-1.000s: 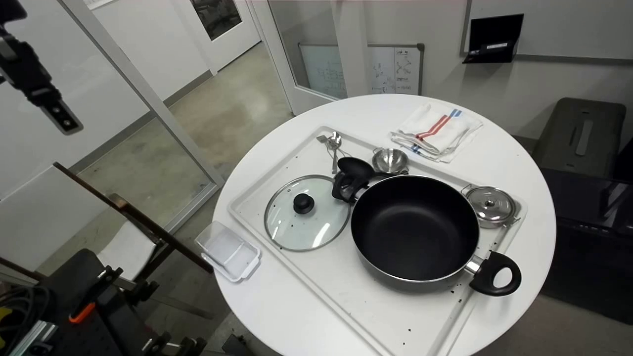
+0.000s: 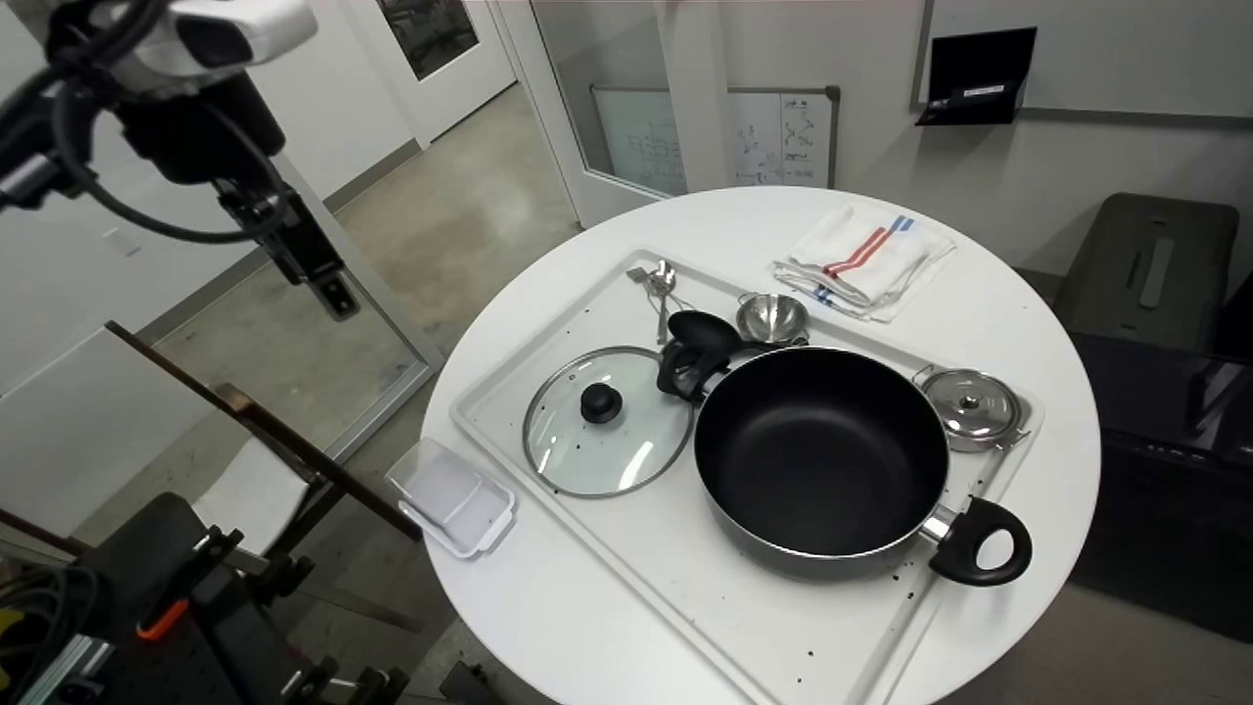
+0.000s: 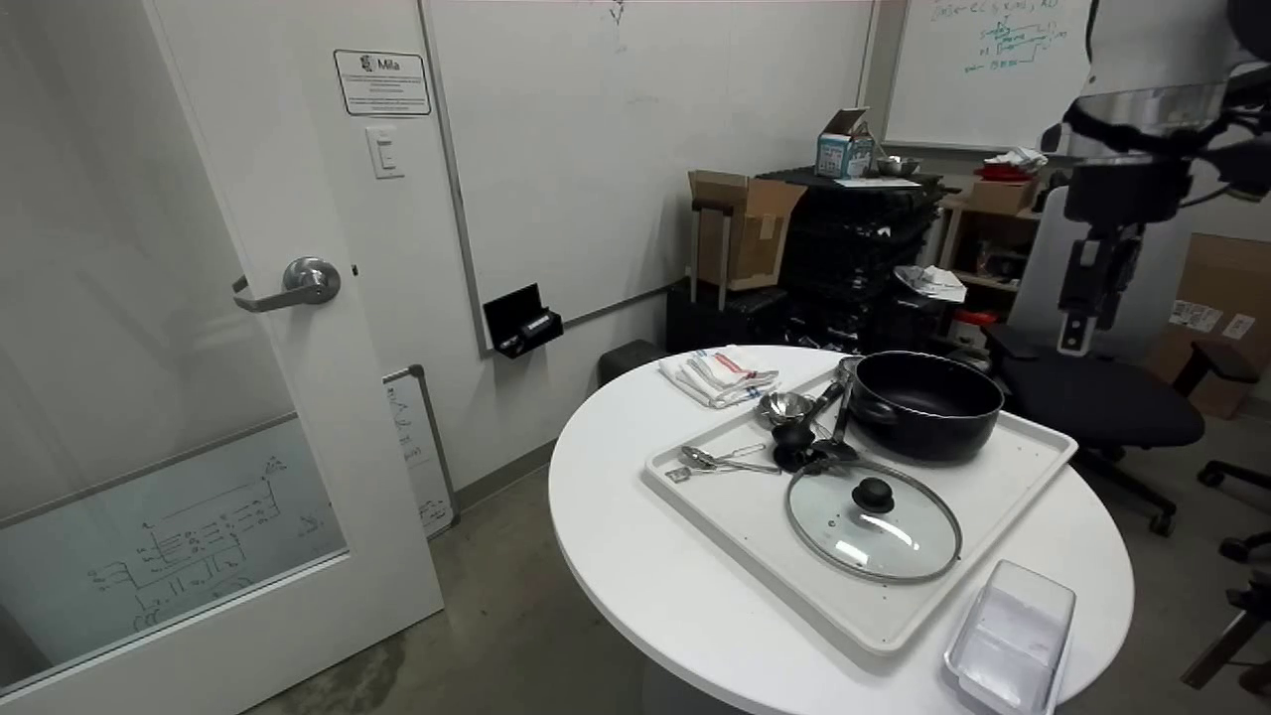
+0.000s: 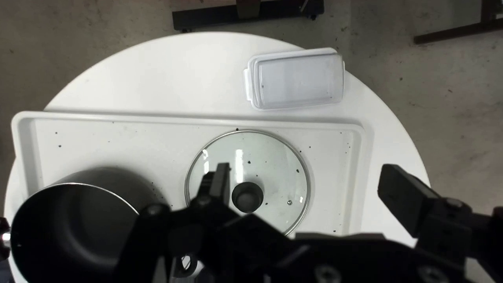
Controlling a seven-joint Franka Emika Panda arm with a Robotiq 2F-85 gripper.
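My gripper is open and empty, its two dark fingers wide apart in the wrist view. It hangs well above the table, at the upper left of exterior view 1. Below it, a round glass lid (image 2: 576,441) with a black knob (image 2: 601,403) lies flat on a white tray (image 2: 623,562). Beside the lid stands a large black pot (image 2: 822,452), uncovered and empty, with a black handle at each end. From above, the knob (image 4: 247,196) shows between my fingers, nearer the left one.
A clear plastic container (image 2: 460,505) sits at the table edge by the tray. Spoons (image 2: 661,282), a small steel colander (image 2: 771,317), black ladles (image 2: 702,333) and a small lidded steel pot (image 2: 970,406) share the tray. A folded towel (image 2: 866,257) lies behind it.
In exterior view 1, my arm and gripper have moved right and somewhat lower, toward the table. The things on the table lie as before.
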